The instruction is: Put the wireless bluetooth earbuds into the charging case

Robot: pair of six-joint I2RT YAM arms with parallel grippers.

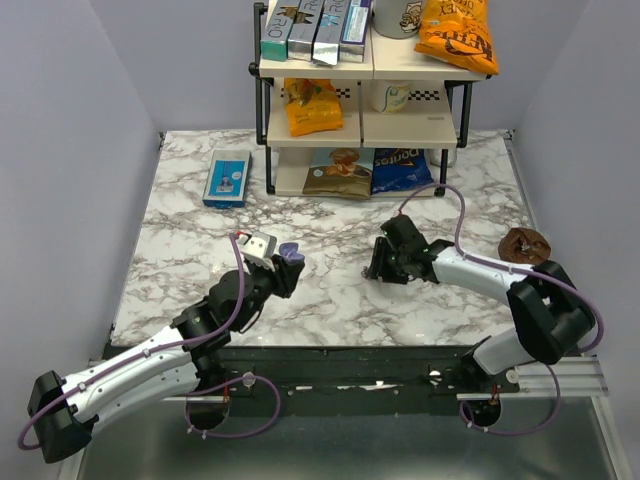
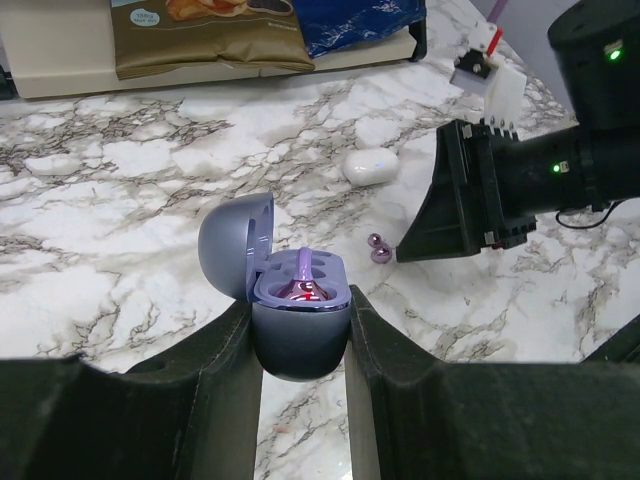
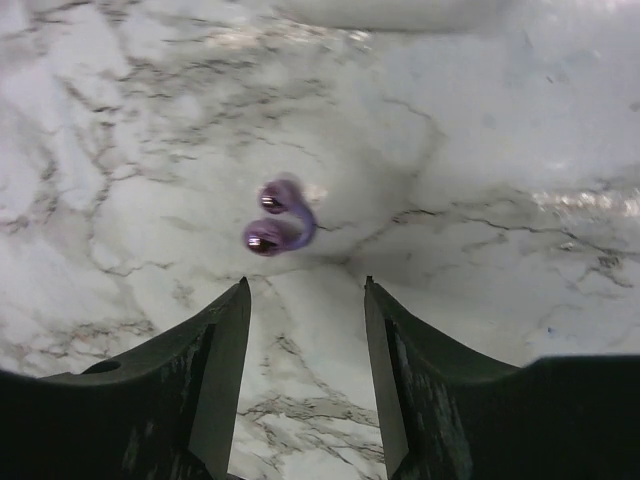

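My left gripper is shut on the purple charging case (image 2: 305, 345), holding it above the table. Its round lid (image 2: 228, 245) stands open. A thin purple piece with red below it shows inside the case; whether it is an earbud is hard to tell. A clip-shaped purple earbud (image 3: 306, 228) with two shiny round ends lies loose on the marble. Close to it is my right gripper, fingers parted and nothing between them. From above, the case (image 1: 291, 252) appears at the left gripper's tip, left of the right gripper (image 1: 374, 272).
A white rounded object (image 2: 370, 166) lies on the table behind the earbud. The snack shelf (image 1: 320, 185) stands at the back, a blue box (image 1: 228, 178) at back left and a brown pouch (image 1: 524, 250) at right. Marble between the arms is mostly clear.
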